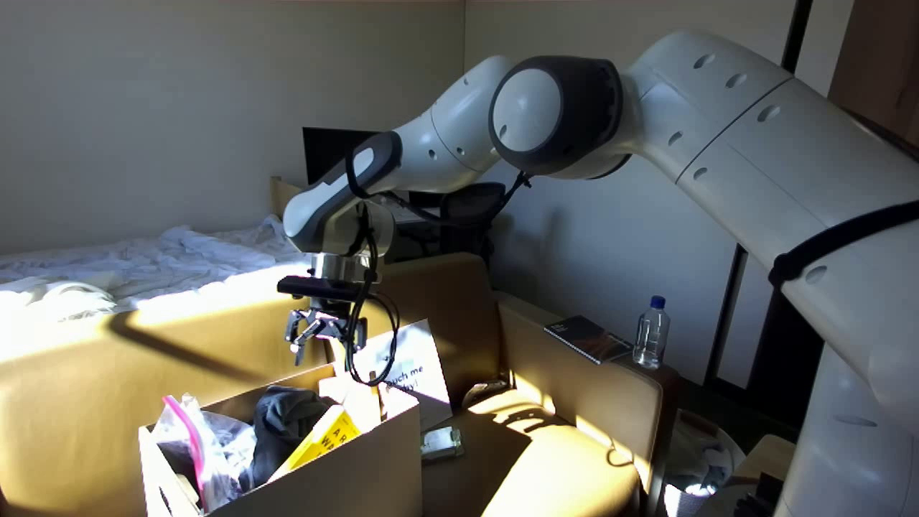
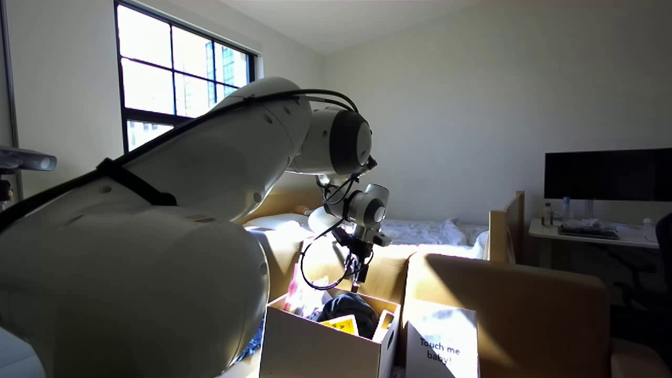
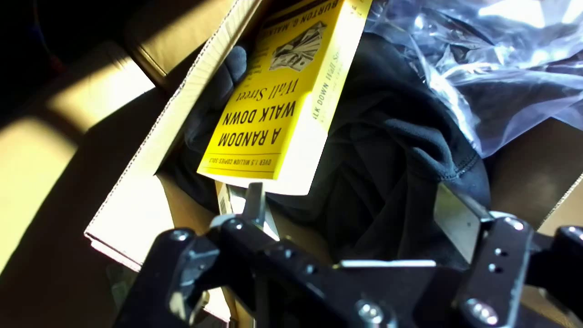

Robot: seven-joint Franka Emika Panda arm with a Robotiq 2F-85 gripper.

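Note:
My gripper [image 1: 314, 349] hangs over the back of an open cardboard box [image 1: 349, 482], its fingers apart and empty. From the wrist view the two fingertips [image 3: 254, 203] look down into the box. Beyond them lies a yellow book [image 3: 262, 117], tilted against the box wall. Dark cloth [image 3: 382, 158] fills the middle of the box, partly under the book. A clear plastic bag [image 3: 508, 76] lies beside the cloth; exterior view 1 shows its pink edge strip. Below the book's end, a pale boxy item [image 3: 238, 202] is mostly hidden by a finger.
The box stands on a tan sofa [image 1: 551, 448]. To its right, a white sign [image 2: 442, 340] leans on the backrest, and a small green-white packet [image 1: 441, 442] lies on the seat. The armrest bears a notebook [image 1: 588, 337] and a water bottle [image 1: 652, 332].

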